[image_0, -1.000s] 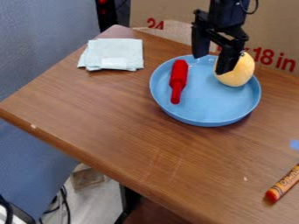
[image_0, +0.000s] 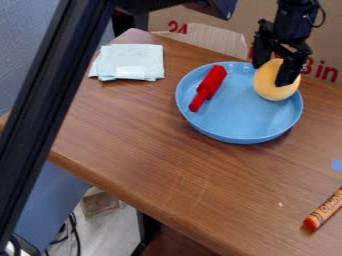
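Note:
My black gripper (image_0: 278, 56) is at the upper right, over the blue plate (image_0: 238, 118), with its fingers around or against the top of a pale yellow, rounded object (image_0: 278, 86) on the plate's right side. Whether the fingers are closed on it I cannot tell. A red elongated object (image_0: 209, 87) lies tilted on the plate's left side.
A folded pale cloth (image_0: 126, 62) lies at the table's upper left. An orange tube (image_0: 325, 208) lies at the lower right. Cardboard stands behind the plate. The wooden table (image_0: 160, 170) is otherwise clear left of the plate. A large dark shape crosses the left foreground.
My gripper has moved right and down onto the yellow object. The red object now lies more tilted. A large dark shape has entered the left foreground.

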